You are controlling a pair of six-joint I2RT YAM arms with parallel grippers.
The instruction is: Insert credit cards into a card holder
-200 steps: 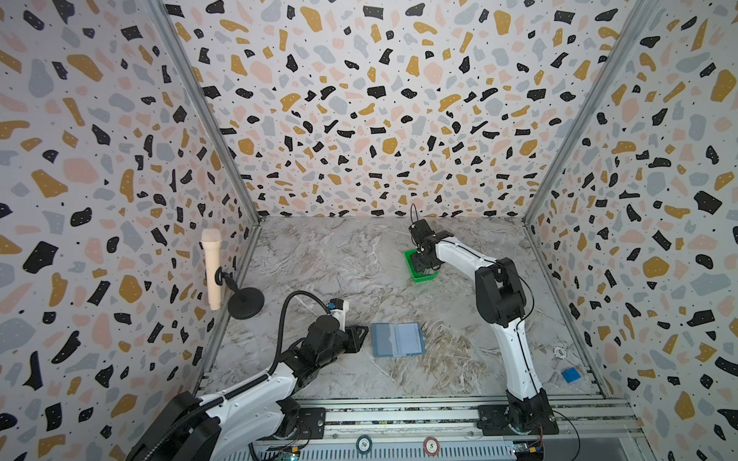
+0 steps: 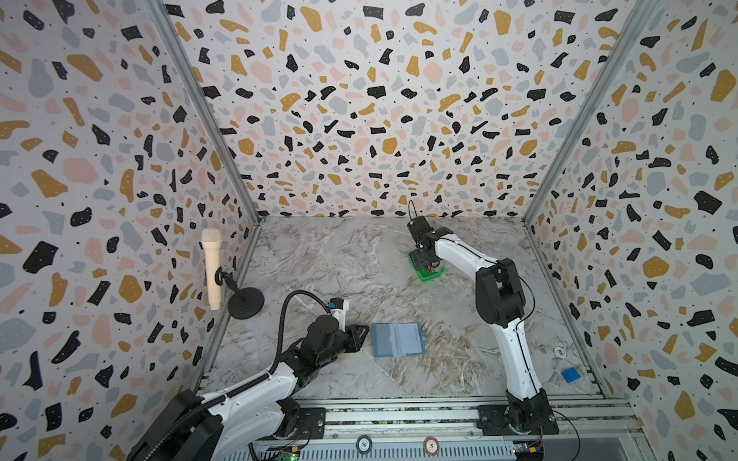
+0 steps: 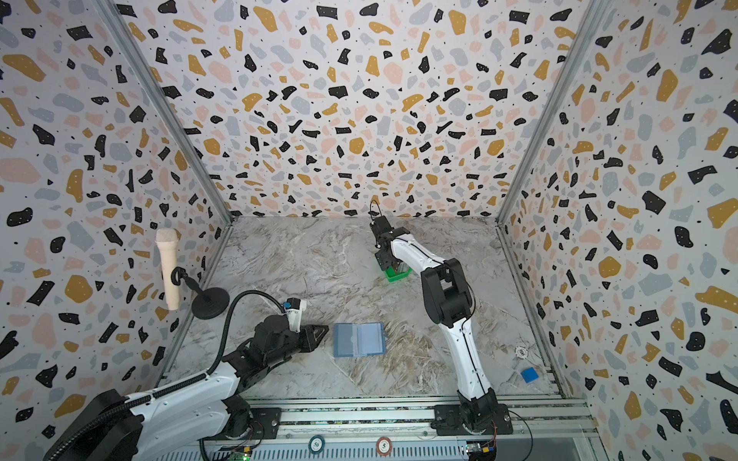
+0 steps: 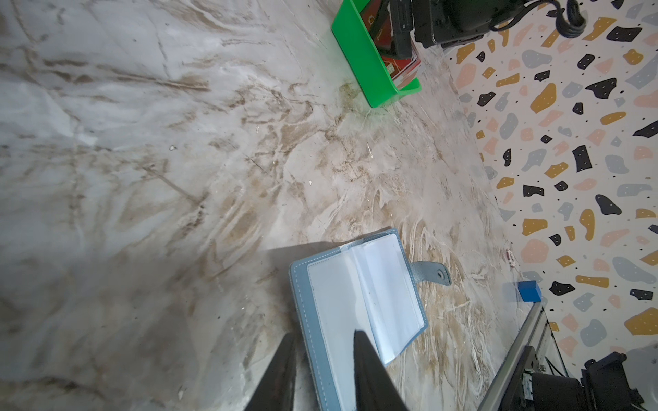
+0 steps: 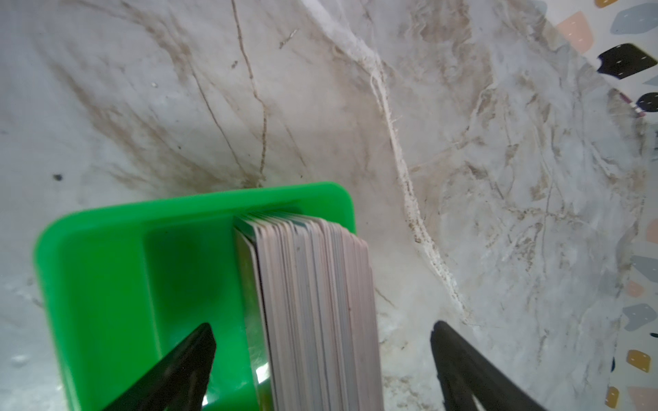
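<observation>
The card holder [image 2: 397,339], a blue-grey open booklet with clear sleeves and a small snap tab, lies flat near the front of the table. In the left wrist view its near end runs under my left gripper, whose fingers are parted with nothing between them. Several cards [image 5: 315,308] stand on edge as a tight stack against one side of a green box [image 5: 192,205]. My right gripper is open over this box, one finger on each side of the stack, with gaps to both. The lower ends of the cards are out of view.
A black round stand [image 2: 245,303] with a beige post is at the left edge. A small blue block [image 2: 570,375] lies at the front right. Bare marble table separates the green box from the holder.
The green box has shifted slightly to the right and turned a little, and my right gripper has moved slightly away towards the back. My left arm and the holder look unmoved.
</observation>
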